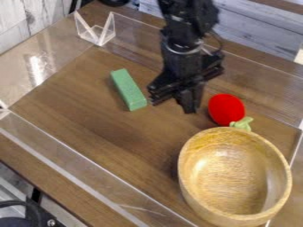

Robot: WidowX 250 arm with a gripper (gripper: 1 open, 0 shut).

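Observation:
My black gripper (186,103) hangs over the middle right of the wooden table, its tip shut with nothing visible in it, just left of a red tomato-like object with a green top (226,109). A green block (128,89) lies on the table to the gripper's left, apart from it. A large wooden bowl (235,206) sits at the front right.
The table (83,124) is clear at the front left and front centre. A clear plastic holder (97,28) stands at the back left. Raised rims run along the back and left sides.

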